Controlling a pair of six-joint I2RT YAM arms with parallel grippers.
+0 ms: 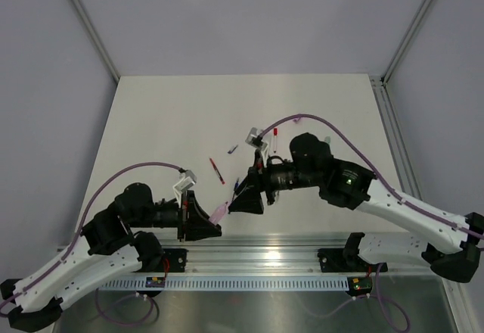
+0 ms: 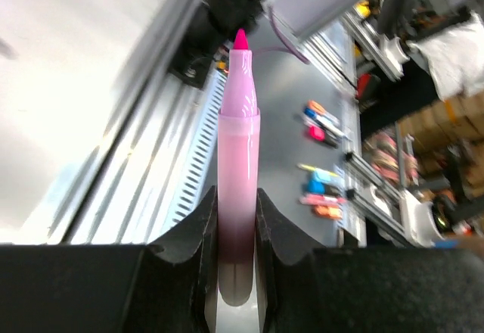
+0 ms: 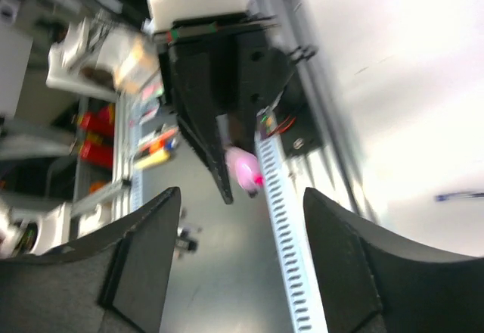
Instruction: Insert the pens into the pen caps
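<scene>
A pink pen [image 2: 238,166], uncapped with a bare pink tip, stands upright in my left gripper, which is shut on it. From above, its pink body [image 1: 218,213] pokes out to the right of that gripper. My right gripper is part open, nothing visible between its fingers, up and to the right of the left one. On the white table [image 1: 166,113] lie a red pen [image 1: 217,170], a small dark pen piece [image 1: 232,149], another red pen [image 1: 275,133], a purple cap [image 1: 297,119] and a green piece, partly behind the right arm.
The table is clear at the back and left. Its front edge has metal rails [image 1: 242,246] directly below both grippers. The right arm covers part of the table's right side.
</scene>
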